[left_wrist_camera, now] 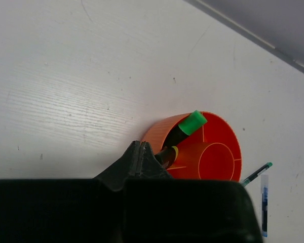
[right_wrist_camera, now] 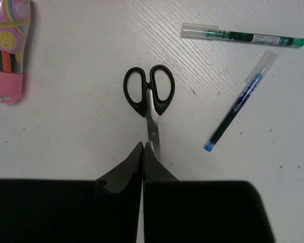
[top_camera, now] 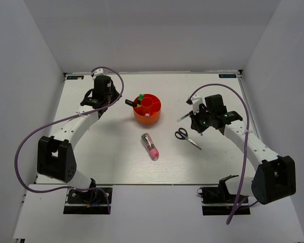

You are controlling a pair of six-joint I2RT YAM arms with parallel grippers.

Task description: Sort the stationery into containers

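Note:
The round orange container [top_camera: 147,118] stands upright near the back middle of the table. Two dark markers lean in it, one with a green cap [left_wrist_camera: 192,123]. To its left, my left gripper [top_camera: 115,95] is shut, nothing showing between its fingers. My right gripper [top_camera: 196,126] hangs shut and empty over the right side, partly covering the pens from above. Black-handled scissors [right_wrist_camera: 151,91] lie flat in the right wrist view. A green pen [right_wrist_camera: 263,39] and a blue pen [right_wrist_camera: 233,114] rest beyond them. A pink pencil pouch [top_camera: 150,147] lies in front of the container.
Bare table [top_camera: 111,157] spreads across the left and front. Walls rise at the back and both sides. Purple cables [top_camera: 247,131] arch over both arms.

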